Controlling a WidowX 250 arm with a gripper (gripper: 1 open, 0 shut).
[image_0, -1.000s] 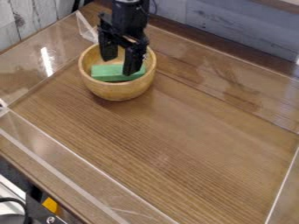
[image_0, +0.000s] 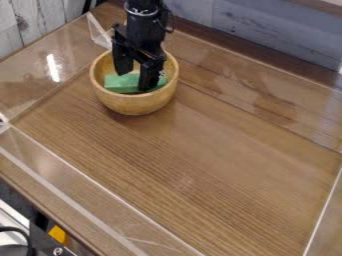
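A wooden bowl (image_0: 131, 102) sits on the table at the upper left, holding a green block (image_0: 122, 83). The black gripper (image_0: 135, 72) reaches down from the top into the bowl, its fingers over and beside the green block. It is open; whether the fingers touch the block is hard to tell, as the dark parts partly hide it.
The wooden table (image_0: 214, 180) is clear to the right and in front of the bowl. A wall runs along the back right. A small yellow object (image_0: 58, 233) and a black cable lie off the table's edge at the lower left.
The gripper has moved lower into the bowl, now covering more of the green block. The bowl stays where it was.
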